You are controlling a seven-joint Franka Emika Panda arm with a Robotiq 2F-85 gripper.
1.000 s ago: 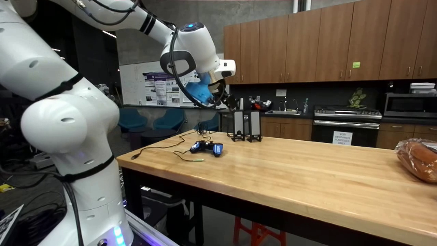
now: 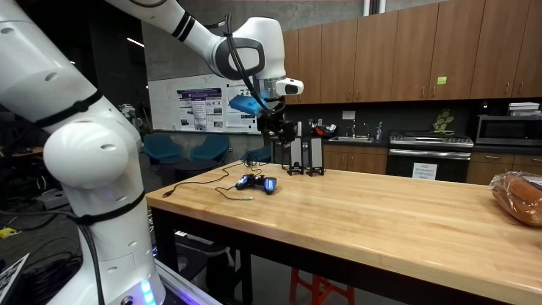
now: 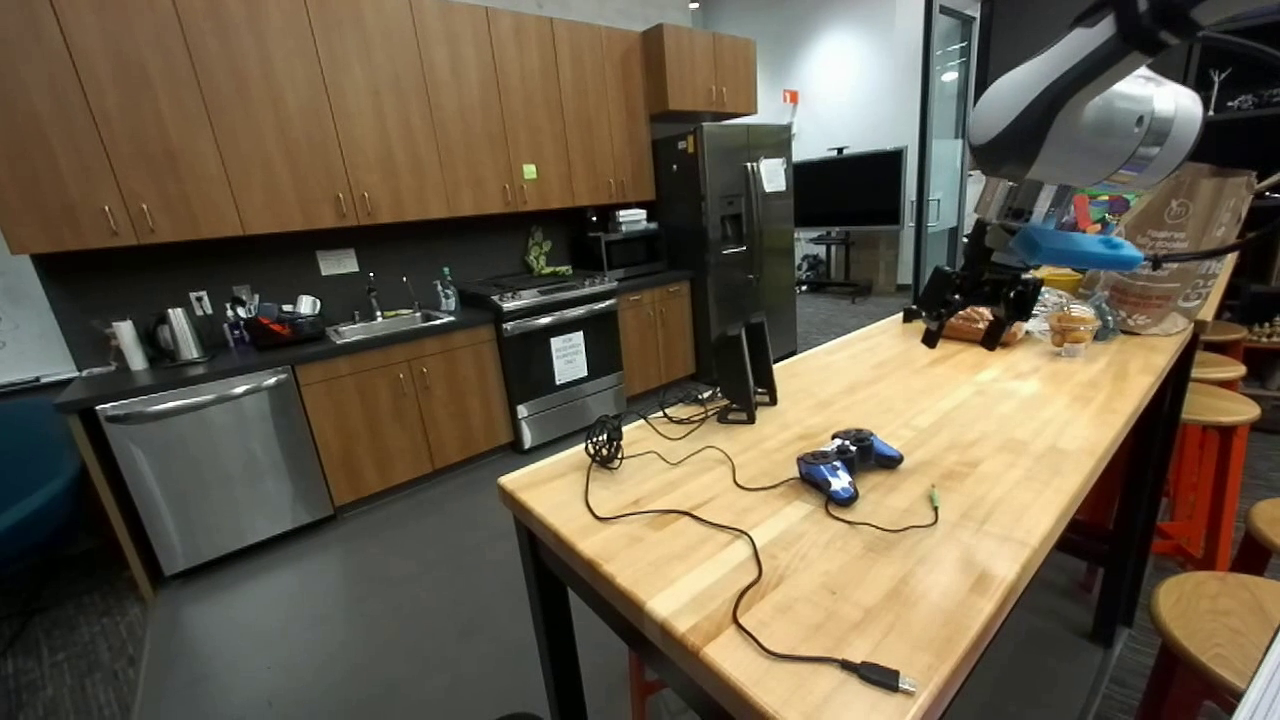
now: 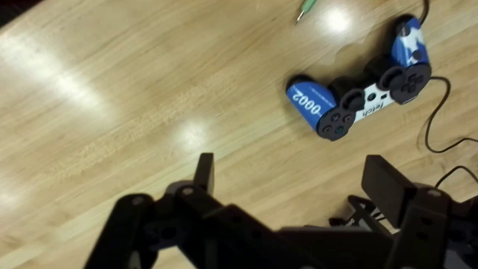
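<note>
A blue, black and white game controller (image 2: 256, 183) lies on the wooden table, its grips marked in blue. In the wrist view the controller (image 4: 358, 98) is at the upper right, beyond the fingertips. My gripper is open, its two black fingers wide apart with only bare tabletop between them. From the second exterior view the gripper (image 3: 969, 330) hangs well above the table, pointing down, apart from the controller (image 3: 846, 460).
Two slim speakers (image 2: 315, 156) stand at the table's far edge. Black cables (image 3: 672, 514) trail over the near end, one with a green-tipped plug (image 3: 935, 498). A bagged brown item (image 2: 521, 198) sits at the far right. Mid-table is clear.
The wrist has tilted from a slant to pointing more nearly straight down, and the hand has shifted slightly right. Controller, cables and speakers have stayed in place.
</note>
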